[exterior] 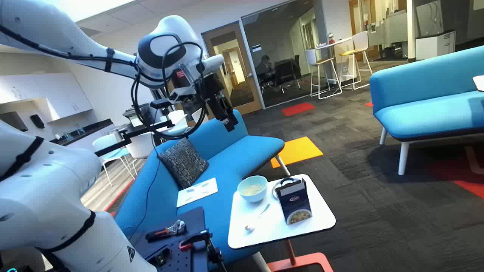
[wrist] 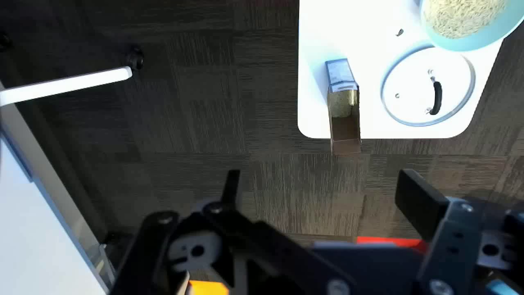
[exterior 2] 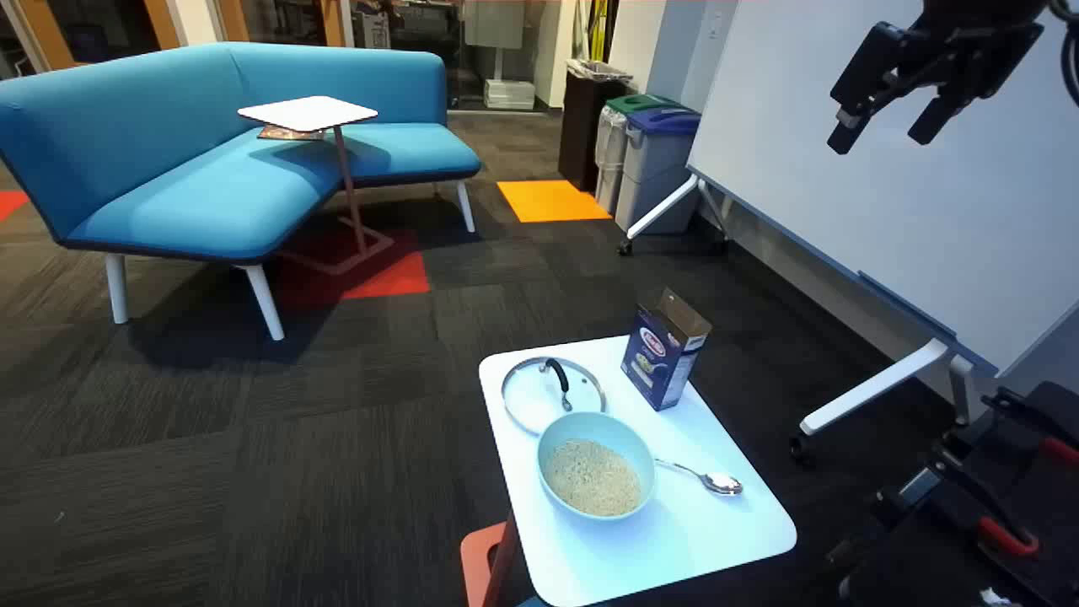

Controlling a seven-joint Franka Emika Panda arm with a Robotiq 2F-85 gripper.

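Observation:
My gripper [exterior 2: 885, 142] hangs high in the air, well above the small white table [exterior 2: 708, 536], open and empty. In the wrist view its dark fingers [wrist: 421, 202] stand wide apart over bare floor. On the table are a light blue bowl [exterior 2: 625, 445] holding pale grains, a glass lid [exterior 2: 526, 394] with a black handle, and a spoon [exterior 2: 721, 484]. An open-topped dark blue box [exterior 2: 659, 352] stands upright near the table's edge; seen from above in the wrist view, the box [wrist: 339, 73] has contents partly visible inside.
A blue sofa [exterior: 227, 167] with a grey cushion [exterior: 183, 162] runs alongside the table. A whiteboard [exterior 2: 860, 202] on wheeled legs stands near the gripper. Tools [exterior: 165, 230] lie by the arm's base. Bare white surface shows at the table's front.

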